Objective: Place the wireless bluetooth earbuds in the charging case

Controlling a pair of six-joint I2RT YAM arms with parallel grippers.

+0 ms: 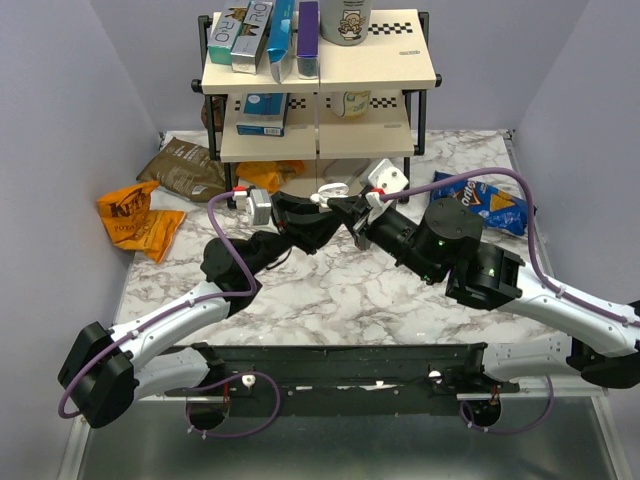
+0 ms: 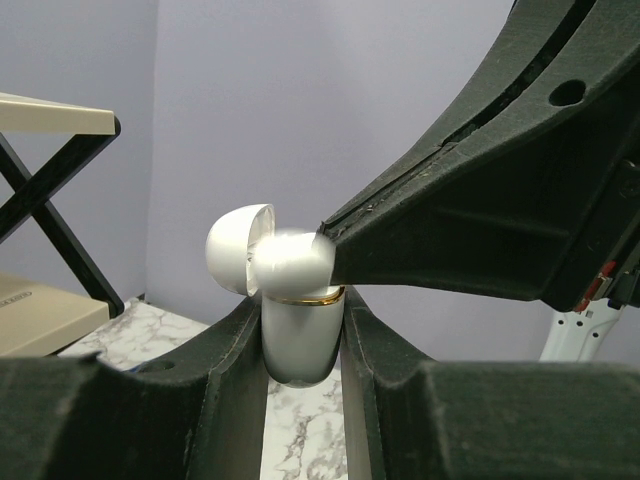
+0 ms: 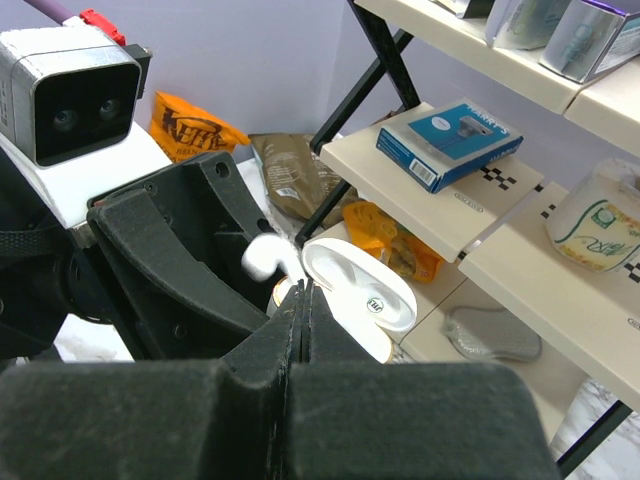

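The white charging case (image 2: 300, 340) is held in my left gripper, upright, with its lid (image 3: 360, 280) open. In the right wrist view a white earbud (image 3: 268, 255) is blurred at the case, just beyond the tips of my right gripper. The right gripper is shut, its fingertips against the top of the case. In the left wrist view a blurred white piece sits over the case's gold rim, beside those fingertips; whether the earbud is seated cannot be told.
A three-tier shelf (image 1: 370, 60) with boxes and jars stands behind the grippers. Snack bags (image 1: 140, 225) lie at the sides. The front of the marble tabletop (image 1: 330, 305) is clear.
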